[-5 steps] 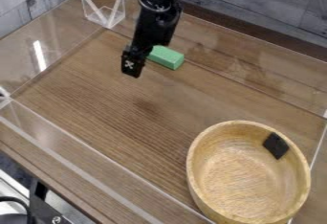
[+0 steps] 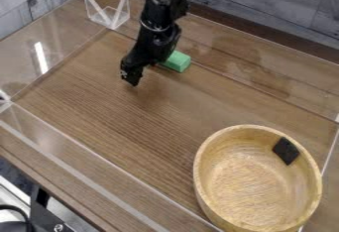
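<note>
My black gripper [image 2: 149, 58] hangs from the top over the back middle of the wooden table [image 2: 119, 127], open, its fingers low and spread. Right behind it, partly covered by it, is a green block [image 2: 176, 60]. Whether the fingers touch the block cannot be told.
A large cream oval bin [image 2: 255, 201] with a black patch on its rim fills the front right. Clear plastic pieces sit at the back left [image 2: 107, 10] and at the left edge. The middle and front left of the table are bare.
The gripper has shifted slightly and now covers more of the green block. The block looks to be in much the same place.
</note>
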